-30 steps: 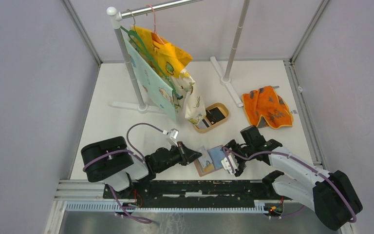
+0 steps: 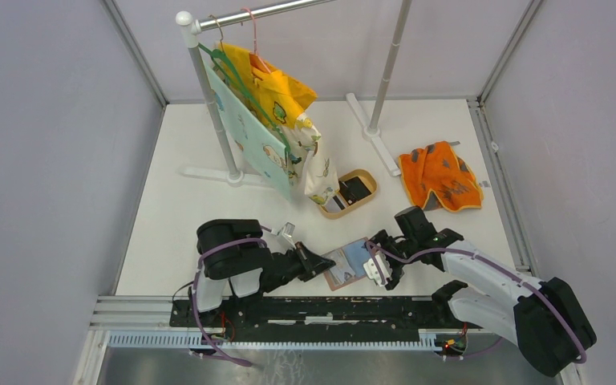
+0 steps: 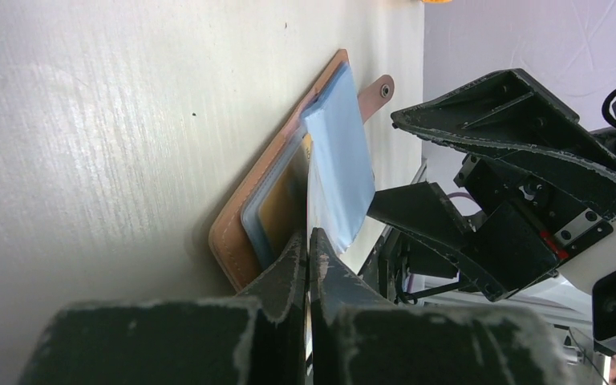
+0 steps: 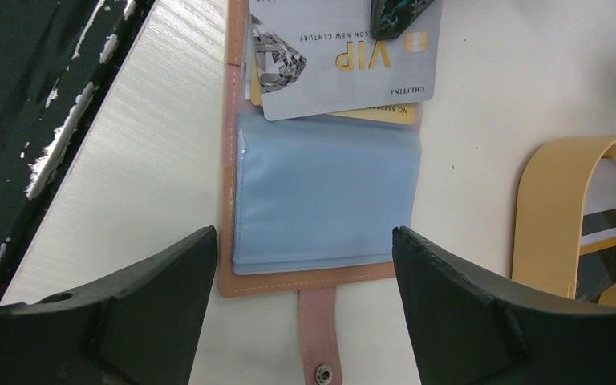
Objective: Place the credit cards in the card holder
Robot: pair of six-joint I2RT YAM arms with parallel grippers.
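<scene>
A silver VIP card is pinched by my left gripper, which is shut on it; the left wrist view shows the card nearly edge-on. Its lower edge lies along the mouth of the blue pocket (image 4: 325, 192) of the open brown card holder (image 2: 339, 278); I cannot tell whether any of it is inside. Beneath it shows a gold card (image 3: 283, 200), lying in the holder. My right gripper is open over the holder's strap end, its fingers apart on either side, gripping nothing visible.
A tan box (image 2: 371, 178) with more cards stands behind the holder. Farther back are a garment rack (image 2: 217, 120) with hanging cloths and an orange cloth (image 2: 441, 176). The table's front edge is close to the holder; the left of the table is clear.
My left arm has swung to the right and forward, its wrist turning, while its fingertips shifted slightly right and toward the front edge with the card. My right arm looks unchanged.
</scene>
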